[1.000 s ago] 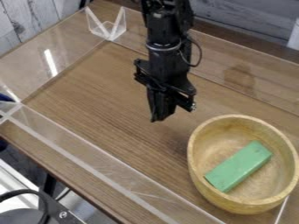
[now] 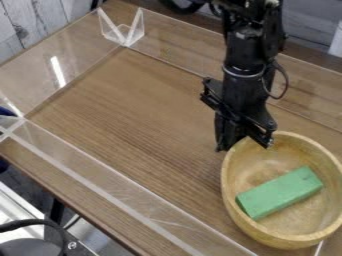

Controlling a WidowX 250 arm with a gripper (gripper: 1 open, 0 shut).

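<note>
The black gripper (image 2: 225,136) points down at the left rim of a round cream bowl (image 2: 243,162) at the lower right, its tips at or just above that rim; whether they touch is unclear. It looks shut, with nothing visible between its fingers. A green block (image 2: 281,192) lies inside the bowl.
A clear plastic piece (image 2: 122,29) sits at the back left. The middle and left of the wooden table (image 2: 120,110) are bare. A clear strip runs along the near left edge, with black cables at the lower left corner.
The gripper has moved right and slightly down to the bowl's rim from the open table left of it. The bowl and green block look little changed, the bowl slightly shifted.
</note>
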